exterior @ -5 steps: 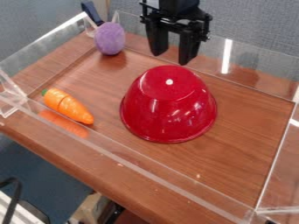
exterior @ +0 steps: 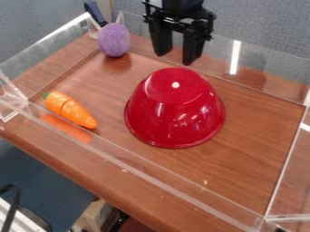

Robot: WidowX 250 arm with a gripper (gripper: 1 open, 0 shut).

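My black gripper (exterior: 177, 43) hangs at the top centre, above the back of the wooden tray, open with nothing between its fingers. Below it a large red bowl (exterior: 173, 110) rests upside down on the wood. An orange toy carrot (exterior: 71, 109) lies at the left. A fuzzy purple ball (exterior: 114, 40) sits in the back left corner.
Clear plastic walls (exterior: 251, 81) edge the wooden surface (exterior: 246, 149) on the sides. The right part and the middle left of the surface are free. A dark blue object shows behind the purple ball.
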